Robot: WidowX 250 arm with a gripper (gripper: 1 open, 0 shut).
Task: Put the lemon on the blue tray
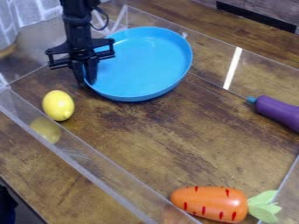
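The yellow lemon (58,105) lies on the wooden surface at the left, in front of the blue tray and apart from it. The round blue tray (142,63) sits at the upper middle. At the tray's left rim is my black gripper (86,79), pointing down and touching or very close to the rim. The fingertips are small and dark here, so whether they pinch the rim or only press against it does not show. The lemon is clear of the gripper.
An orange toy carrot (219,203) lies at the front right and a purple eggplant (278,113) at the right edge. A clear wall (100,166) runs along the left, just beside the lemon. Bare wood fills the middle.
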